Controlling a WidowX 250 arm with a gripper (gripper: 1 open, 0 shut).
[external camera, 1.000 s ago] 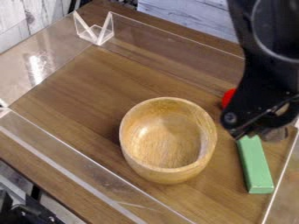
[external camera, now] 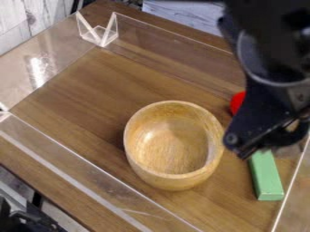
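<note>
A light wooden bowl (external camera: 172,145) sits near the middle of the board, empty. My dark gripper (external camera: 264,136) hangs over the right side, large and close to the camera, above a green block (external camera: 266,178) that lies right of the bowl. A red object (external camera: 238,102) shows partly behind the gripper. Whether the fingers are open or shut cannot be made out.
Clear plastic walls (external camera: 100,32) edge the wooden board. The left and back parts of the board (external camera: 85,100) are bare.
My gripper has shifted slightly down since about a second ago. The bowl and green block are unmoved.
</note>
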